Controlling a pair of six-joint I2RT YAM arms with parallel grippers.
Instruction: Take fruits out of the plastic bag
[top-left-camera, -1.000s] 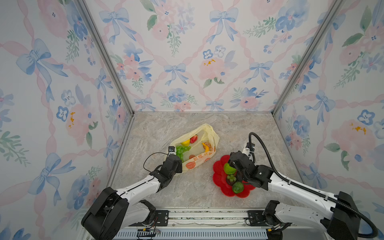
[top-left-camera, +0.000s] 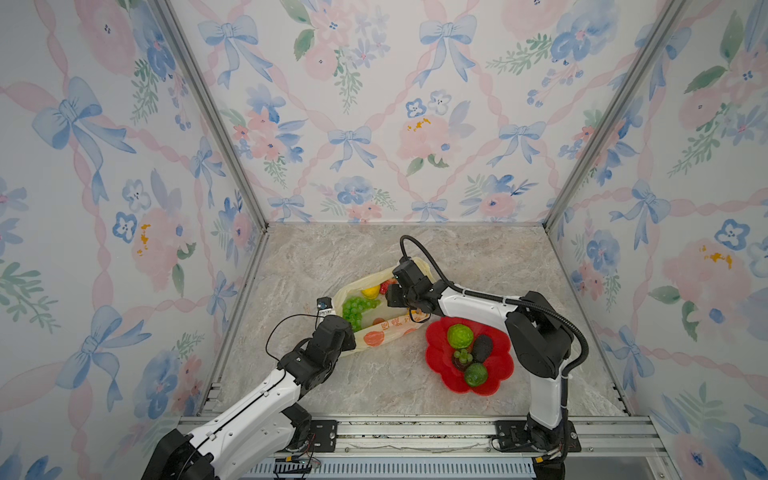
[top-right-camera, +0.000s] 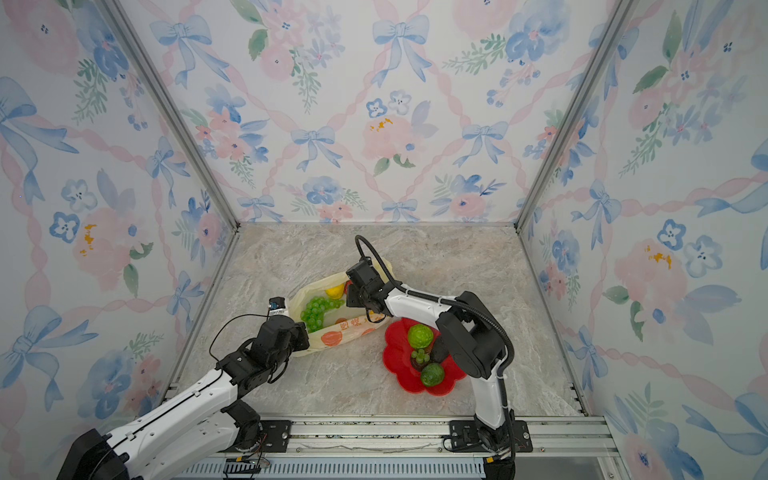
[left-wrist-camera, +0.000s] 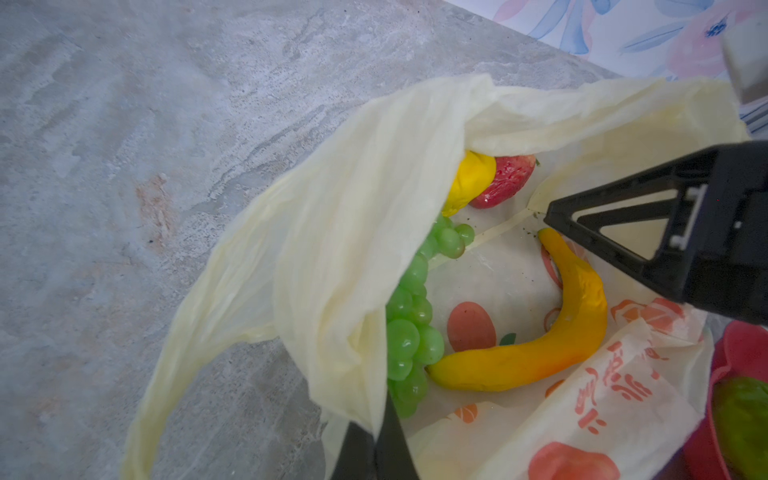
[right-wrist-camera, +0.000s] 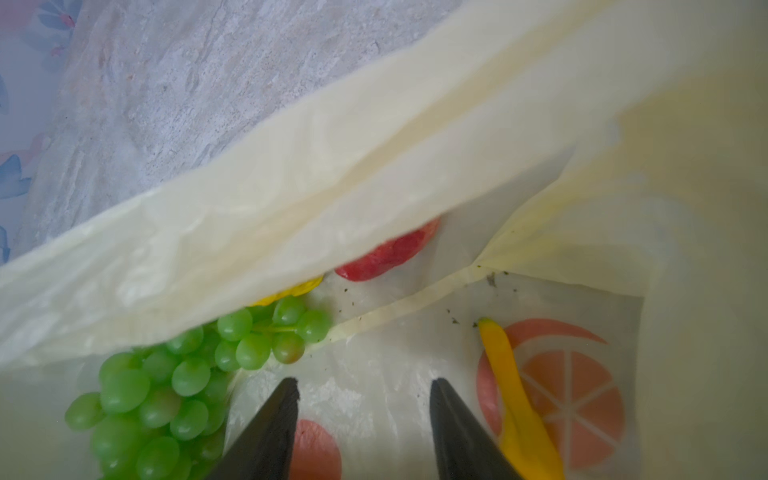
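The pale yellow plastic bag (top-left-camera: 369, 281) lies with its mouth spread. My left gripper is shut on its rim, which bunches into a fold at the fingertips. Inside rest green grapes (left-wrist-camera: 412, 320), a yellow fruit (left-wrist-camera: 470, 182), a red fruit (left-wrist-camera: 504, 180) and a banana (left-wrist-camera: 552, 344). My right gripper is over the bag's mouth, fingers apart and nothing between them. In the right wrist view the grapes (right-wrist-camera: 160, 400) sit left of it and the banana (right-wrist-camera: 516, 400) to the right; a bag flap partly covers the red fruit (right-wrist-camera: 392, 254).
A red petal-shaped bowl (top-left-camera: 438, 364) stands right of the bag, beneath the right forearm. It holds a light green round fruit (top-left-camera: 459, 336), a dark oval one (top-left-camera: 481, 348) and other green items. Bare tabletop (top-left-camera: 296, 264) lies behind and left of the bag.
My right gripper has swung left from above the red bowl to over the bag. My left gripper has shifted slightly left, and the bag's rim has moved left with it.
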